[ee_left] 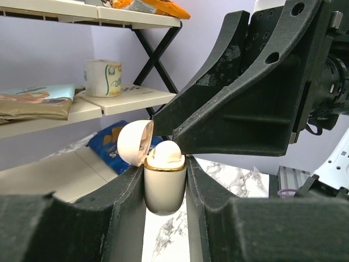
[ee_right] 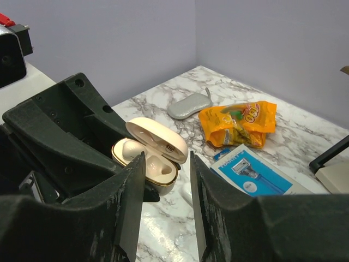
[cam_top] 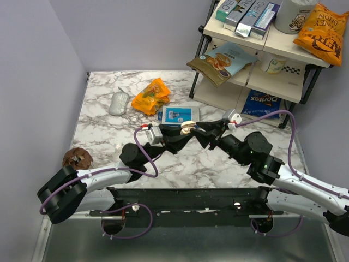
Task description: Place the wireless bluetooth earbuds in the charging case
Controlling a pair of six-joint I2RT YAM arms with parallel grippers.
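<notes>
The cream charging case [ee_left: 164, 191] with a gold rim is held upright above the table, my left gripper [cam_top: 181, 134] shut on its sides. Its lid [ee_right: 158, 137] stands open. A rounded pale piece [ee_left: 170, 151] shows at the case's mouth in the left wrist view; I cannot tell whether it is an earbud or part of the insert. My right gripper is parted at the case, one finger [ee_right: 135, 183] in front of the open mouth and the other past its right end. No earbud shows between the right fingers.
On the marble table [cam_top: 185, 172] lie an orange bag [cam_top: 150, 97], a grey pouch [cam_top: 119, 102] and a blue-and-white box [cam_top: 180, 114]. A shelf [cam_top: 221, 94] with snacks stands at the back right. The front of the table is mostly clear.
</notes>
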